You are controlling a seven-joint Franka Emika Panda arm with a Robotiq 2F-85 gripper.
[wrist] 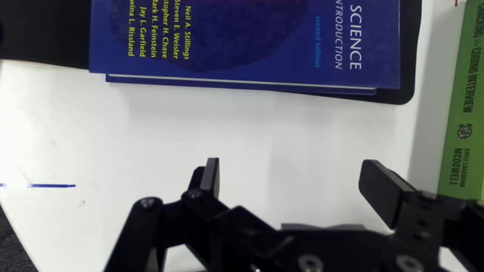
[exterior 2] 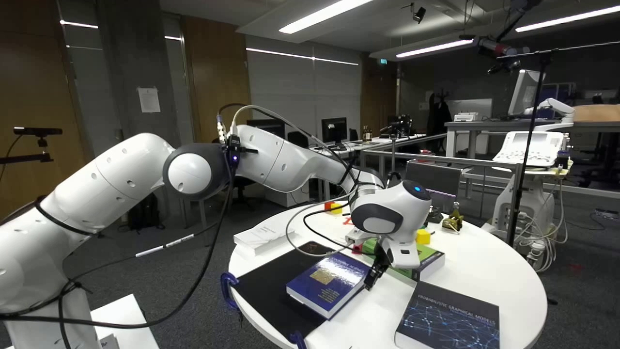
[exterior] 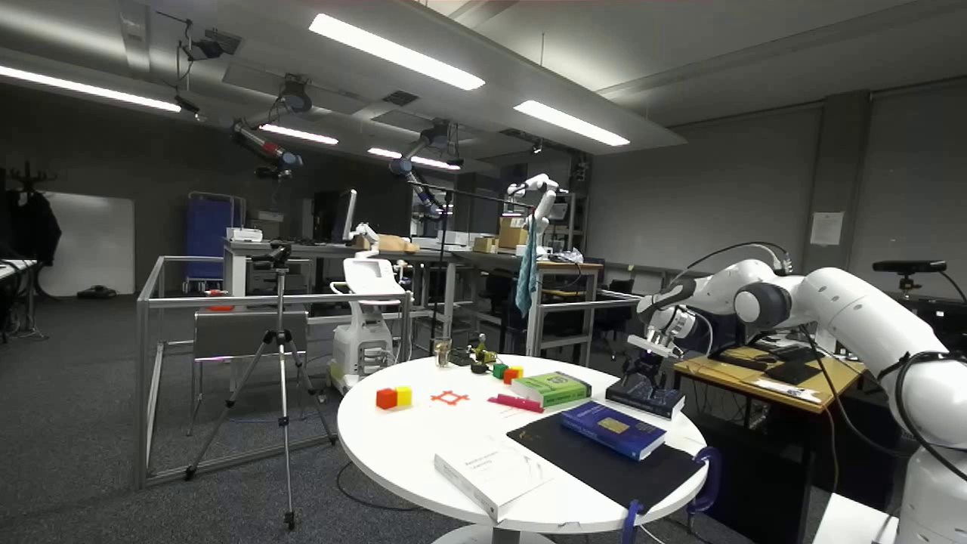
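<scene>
Wide apart in the wrist view, the two black fingers of my gripper have only bare white table beneath them. A blue book [wrist: 245, 40] lies flat on a black mat [wrist: 45, 34], just beyond the fingertips and clear of them. In exterior view 2 the gripper [exterior 2: 372, 285] hangs over the gap between the blue book [exterior 2: 331, 279] and a dark book titled Probabilistic Graphical Models [exterior 2: 450, 317]. To the right in the wrist view lies a green book [wrist: 465, 104], apart from the fingers.
A white book [exterior: 494, 471] lies at the round table's [exterior: 372, 435] near side. Red and yellow blocks [exterior: 393, 397], a red cross-shaped outline [exterior: 449, 397] and small items sit farther back. Blue clamps [exterior: 712, 480] stick up at the mat's edge. Bare tabletop spans the left middle.
</scene>
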